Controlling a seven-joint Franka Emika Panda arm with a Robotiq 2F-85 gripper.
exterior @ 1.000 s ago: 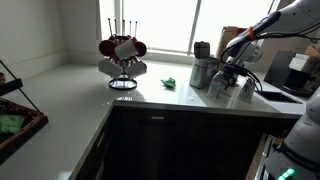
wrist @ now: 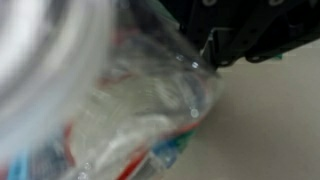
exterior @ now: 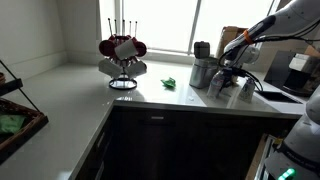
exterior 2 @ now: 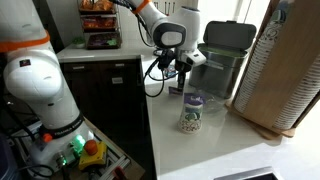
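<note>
In exterior view 2 my gripper (exterior 2: 181, 84) points down over the counter, just behind a jar (exterior 2: 191, 114) with a colourful label. Exterior view 1 shows the gripper (exterior: 231, 84) small and far off at the counter's right end. Crinkled clear plastic (wrist: 150, 95) with red and blue print fills much of the wrist view, right against the dark fingers (wrist: 222, 42). My gripper is shut on a small purple thing; the exact grip is hidden. A blurred white round shape (wrist: 45, 75) stands close at the left.
Behind the gripper is a grey bin (exterior 2: 222, 75). Clear plastic (exterior 2: 221, 104) lies right of the labelled jar, and a tall ribbed brown thing (exterior 2: 278, 70) stands farther right. A rack with cups (exterior: 123, 55) and something green (exterior: 168, 83) sit on the long counter, mostly bare elsewhere.
The arm by the bin has shifted only slightly, with the gripper a little lower. Nothing else on the counter visibly moves.
</note>
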